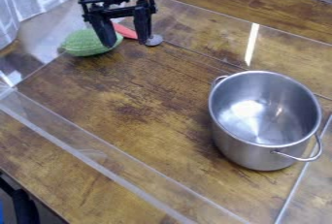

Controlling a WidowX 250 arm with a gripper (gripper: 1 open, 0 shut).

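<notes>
My black gripper (119, 22) is at the top left, raised over a green oval object (91, 44) and a red utensil (123, 30) with a silver end, partly hiding both. Whether its fingers hold anything cannot be seen clearly. A large steel pot (263, 116) with two side handles stands empty at the right.
The wooden table (130, 121) is clear through the middle and front. Clear plastic strips or edges run along the left, front and right. A dark edge lies at the top right.
</notes>
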